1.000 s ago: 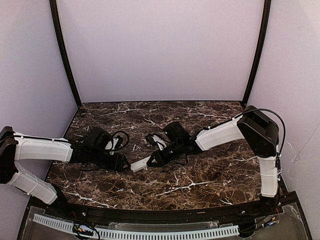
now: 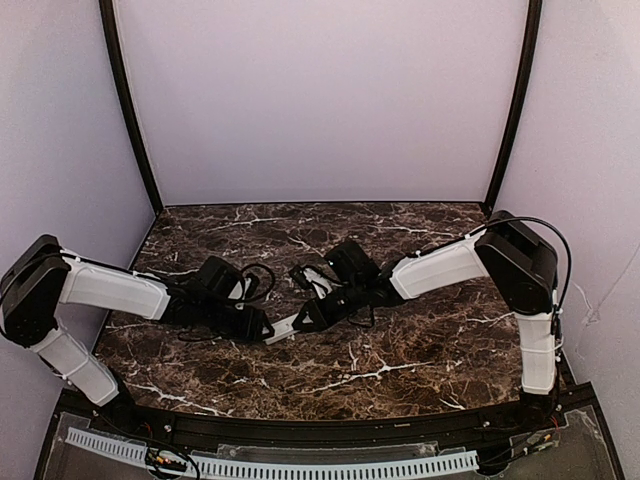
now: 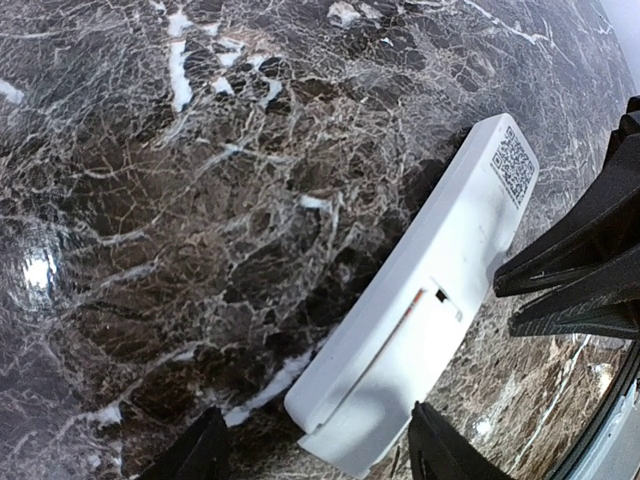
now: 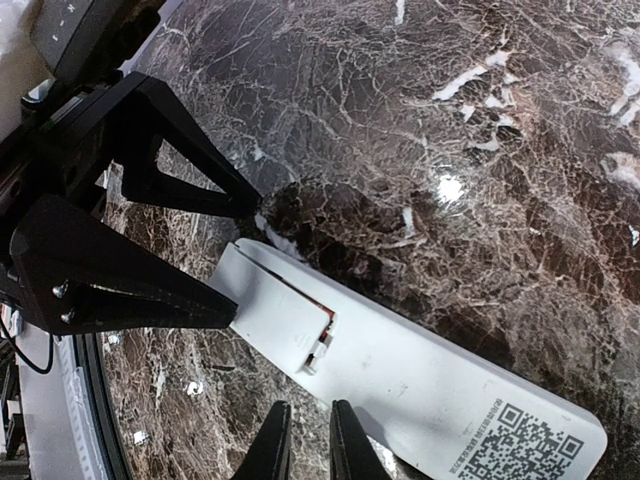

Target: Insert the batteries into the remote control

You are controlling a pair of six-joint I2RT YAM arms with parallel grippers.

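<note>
The white remote lies on the marble table between both grippers. Its battery bay shows a narrow slot along the cover, with a small orange-red piece inside. My left gripper is open, its dark fingertips on either side of the remote's cover end, low in the left wrist view. My right gripper is at the other part of the remote; in the right wrist view its fingertips are close together at the remote's edge. Whether anything sits between them is hidden.
The marble tabletop is clear around the arms, with walls at the back and sides and a dark frame edge along the front.
My left gripper has moved right, up to the near end of the remote. The right arm looks still, and the remote has barely shifted.
</note>
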